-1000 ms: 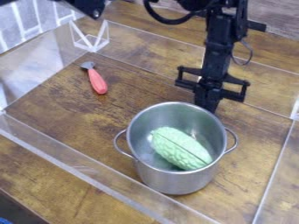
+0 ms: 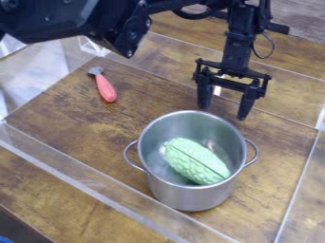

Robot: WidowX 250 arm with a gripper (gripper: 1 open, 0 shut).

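Note:
A steel pot (image 2: 169,190) with two side handles stands in the lower middle, holding a pale green, ridged, elongated vegetable (image 2: 196,161). My gripper (image 2: 223,102) is open above and behind the pot, over bare wooden surface, with nothing seen between its fingers. A small red-handled utensil (image 2: 105,87) with a metal end lies at the upper left.
The wooden worktop (image 2: 70,142) is clear left of the pot and to its right. Clear walls or edges run along the left and right sides. A dark arm part hangs across the top left.
My gripper has shifted slightly over the last second, and its fingers now look further apart. The dark arm at top left reaches further into view. The pot and utensil look unmoved.

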